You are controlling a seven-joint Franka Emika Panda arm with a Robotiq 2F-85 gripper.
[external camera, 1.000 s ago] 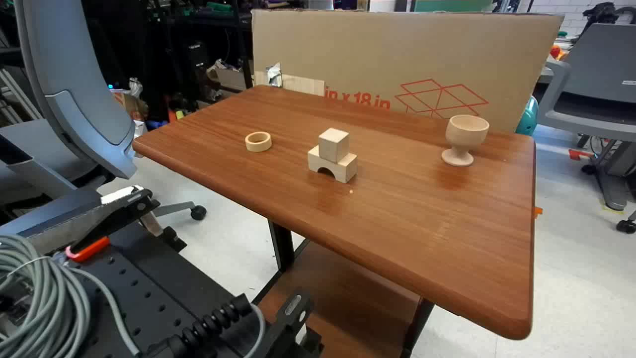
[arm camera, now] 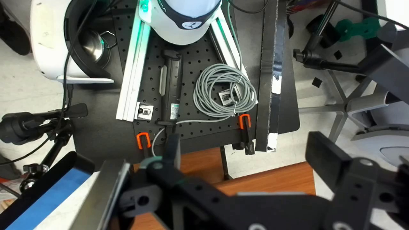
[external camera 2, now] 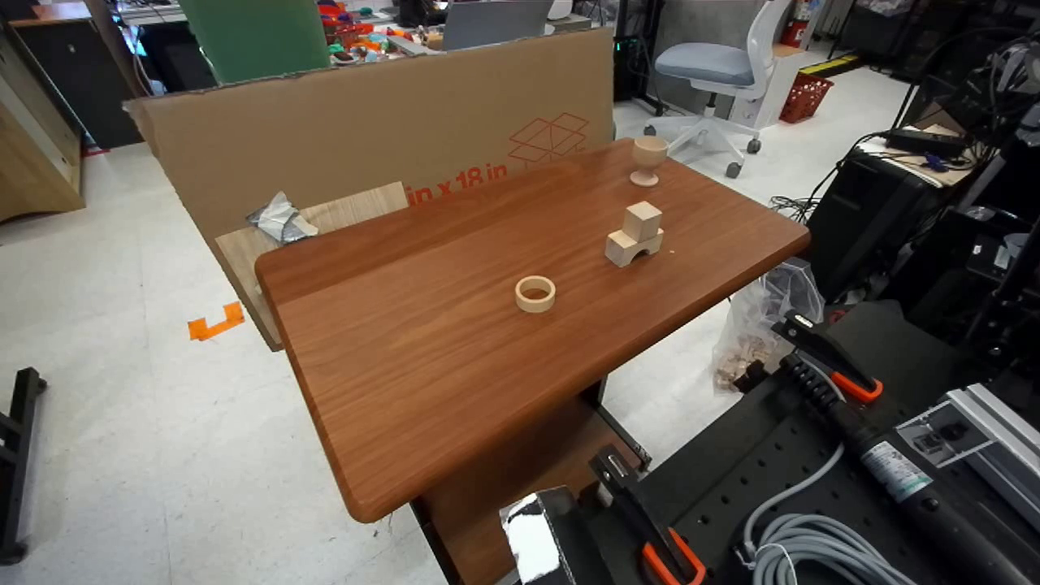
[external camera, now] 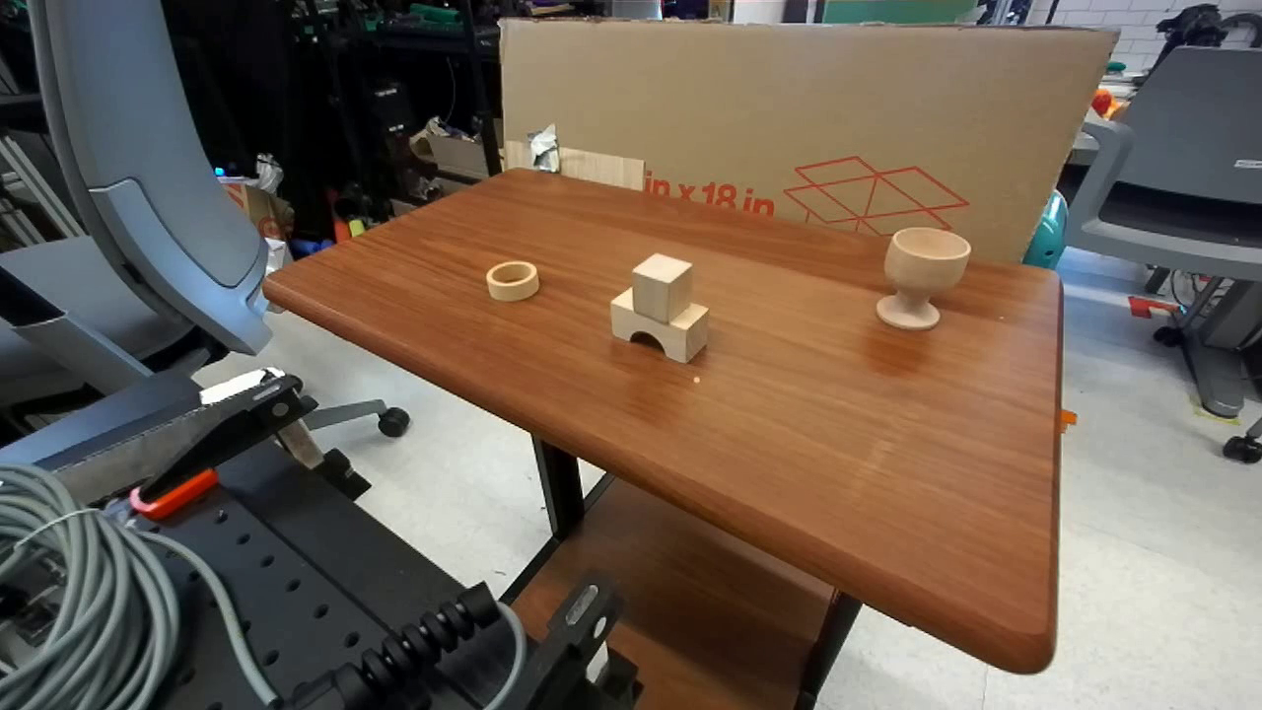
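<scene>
A wooden cube (external camera: 663, 288) rests on top of an arched wooden block (external camera: 682, 336) near the table's middle. To its left in exterior view 1 lies a pale wooden ring (external camera: 512, 282), flat on the surface. A wooden goblet (external camera: 926, 267) stands upright toward the far right. The second exterior view also shows the ring (external camera 2: 535, 293), the cube (external camera 2: 643, 220) and the goblet (external camera 2: 648, 161). In the wrist view my gripper is open, its two dark fingers wide apart over the base area. None of the wooden pieces appears between them; neither exterior view shows the gripper.
The brown table (external camera: 816, 414) has wide bare areas around the pieces. A tall cardboard sheet (external camera: 757, 106) stands along its back edge. In the wrist view, a coiled grey cable (arm camera: 203, 92) and orange-handled clamps lie on the black base plate (arm camera: 191, 132).
</scene>
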